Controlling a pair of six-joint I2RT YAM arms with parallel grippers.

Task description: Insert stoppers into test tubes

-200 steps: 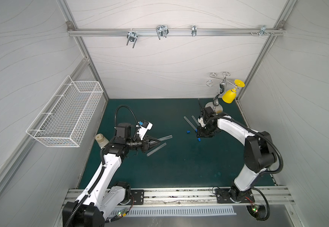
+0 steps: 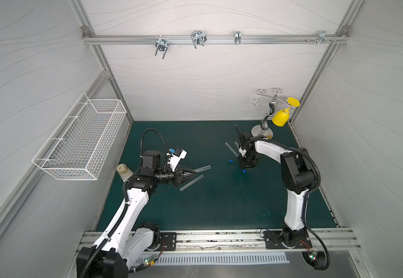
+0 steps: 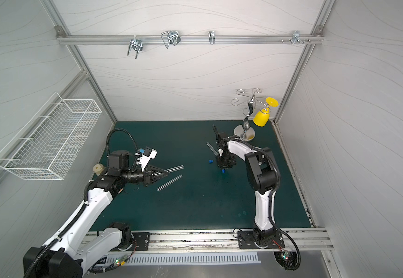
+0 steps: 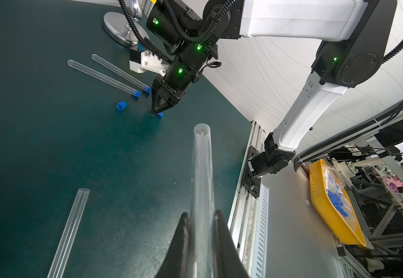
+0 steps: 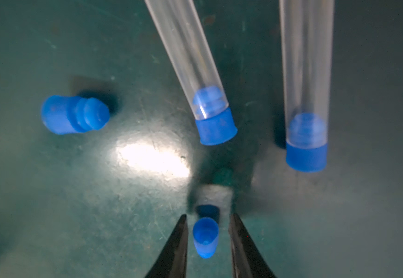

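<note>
In the left wrist view my left gripper is shut on a clear test tube (image 4: pixel 202 166), its open mouth pointing away from the fingers. Another unstoppered tube (image 4: pixel 69 231) lies on the table to its left. My right gripper is open just over the table, with a blue stopper (image 5: pixel 206 236) between its fingers and a gap on either side. A second loose stopper (image 5: pixel 74 114) lies on its side at the left of the right wrist view. Two tubes there, one in the middle (image 5: pixel 187 55) and one at right (image 5: pixel 307 69), have blue stoppers in their ends.
A chrome stand with a yellow cup (image 2: pixel 280 117) is close behind the right arm. At left are a beige object (image 2: pixel 124 172) beside the left arm and a white wire basket (image 2: pixel 83 139) on the wall. The table's front middle (image 2: pixel 224 203) is clear.
My right gripper has moved down and slightly toward the back of the table, coming over the nearer loose stopper as its arm swung in. The left arm and its tube have stayed still.
</note>
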